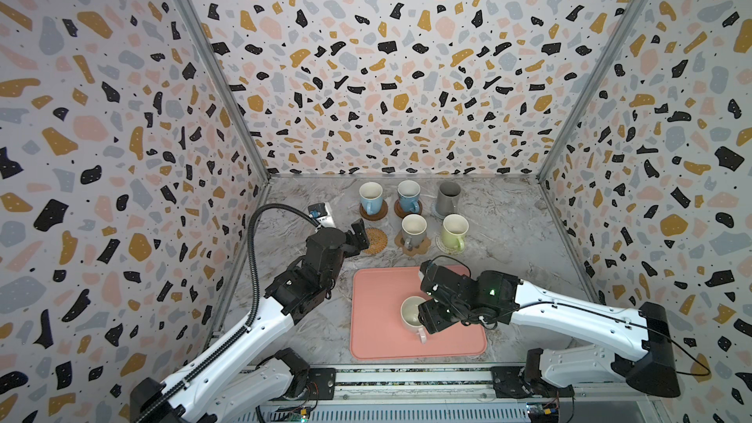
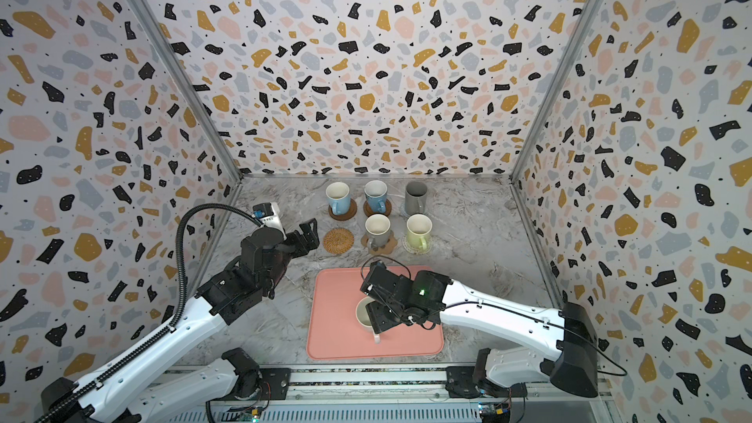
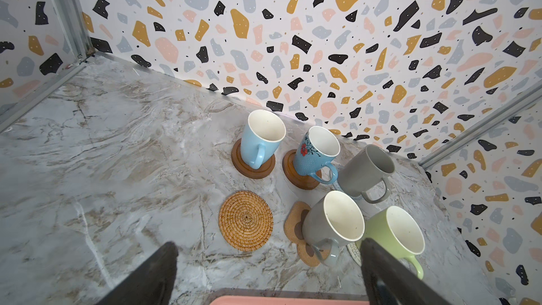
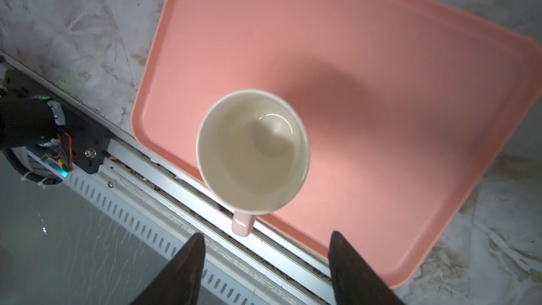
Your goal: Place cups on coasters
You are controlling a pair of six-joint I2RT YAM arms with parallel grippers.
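One cup, cream inside with a pale pink handle (image 4: pixel 242 223), stands on the pink tray (image 4: pixel 395 152). Over the tray, my right gripper is open, apart from that cup (image 4: pixel 251 152) and on its handle side. Bare of any cup is the round woven coaster (image 3: pixel 245 220). Light blue (image 3: pixel 263 135), flowered blue (image 3: pixel 317 149), grey (image 3: pixel 365 172), grey-white (image 3: pixel 333 220) and green (image 3: pixel 394 234) cups sit on coasters farther back, though the grey cup's coaster is mostly hidden. My left gripper is open and empty, left of the woven coaster.
Marble tabletop (image 1: pixel 509 219) lies clear right of the green cup and at the far left (image 3: pixel 124 135). Patterned walls close in the back and sides. A metal rail (image 1: pixel 415 372) runs along the front edge beyond the tray.
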